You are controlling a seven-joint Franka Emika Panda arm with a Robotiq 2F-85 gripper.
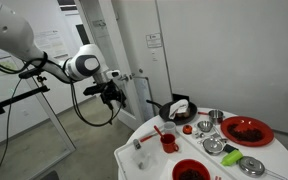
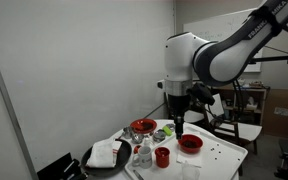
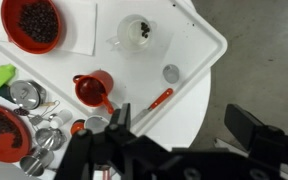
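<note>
My gripper (image 1: pixel 113 101) hangs in the air beyond the left end of the white table, open and with nothing between its fingers. In the wrist view its dark fingers (image 3: pixel 249 127) stand wide apart. On the white tray (image 3: pixel 191 35) stand a red mug (image 3: pixel 94 88), holding something dark red, and a clear pitcher (image 3: pixel 137 33) with a few dark bits in it. A utensil with a red handle (image 3: pixel 162 98) lies by the tray's edge, near a small grey disc (image 3: pixel 171 73). The red bowl (image 1: pixel 191 169) contains many dark beans.
Behind the tray are a red plate (image 1: pixel 246 131) of dark beans, metal pots (image 1: pixel 216 116), a green item (image 1: pixel 232 157) and a black pan (image 1: pixel 165 108) with a white cloth (image 1: pixel 180 106). Open floor lies beside the table.
</note>
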